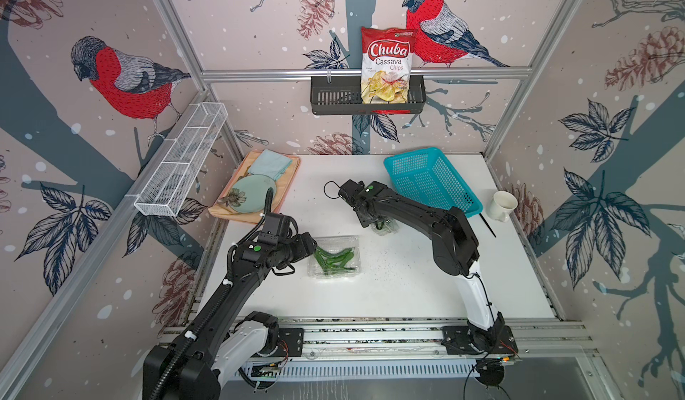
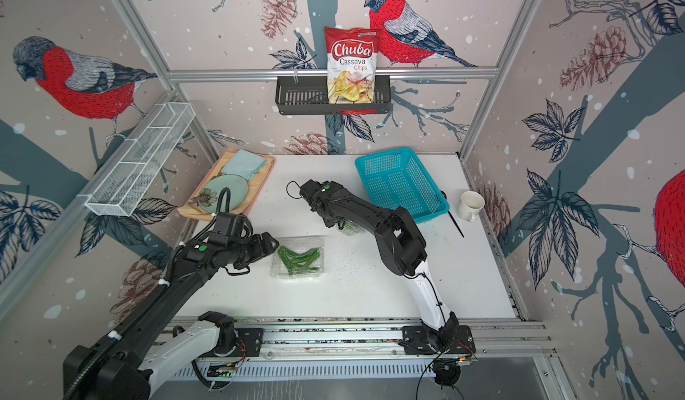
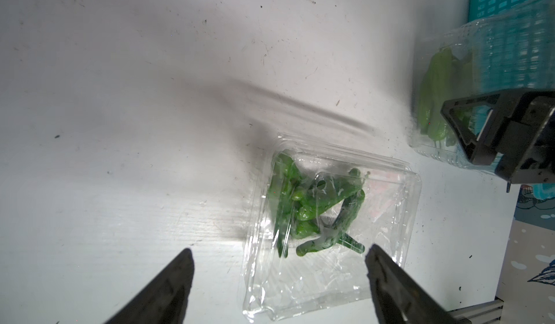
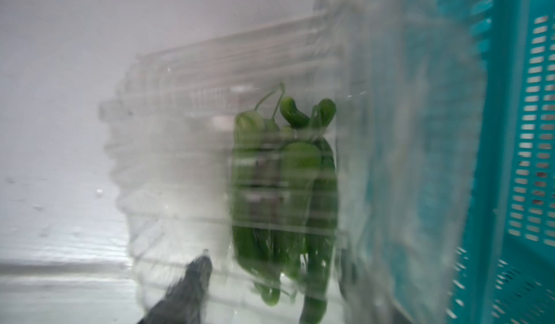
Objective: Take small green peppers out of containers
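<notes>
A shallow clear tray (image 1: pixel 354 243) lies on the white table, with several green peppers (image 1: pixel 333 259) inside. My left gripper (image 1: pixel 311 245) is at its left side; in the left wrist view its fingers (image 3: pixel 167 292) stand apart above the near part of the tray, gripping nothing. My right gripper (image 1: pixel 366 219) is shut on a second clear container (image 3: pixel 439 150) close by. Green peppers (image 4: pixel 283 202) show inside that container in the blurred right wrist view. A dark finger (image 4: pixel 188 295) rests at its lower left; its other finger is mostly hidden by the plastic.
A turquoise basket (image 1: pixel 467 198) stands at the back right, a white mug (image 1: pixel 502 205) beside it. A wooden board (image 1: pixel 284 186) bearing a green plate (image 1: pixel 253 194) lies at the back left. The front of the table is clear.
</notes>
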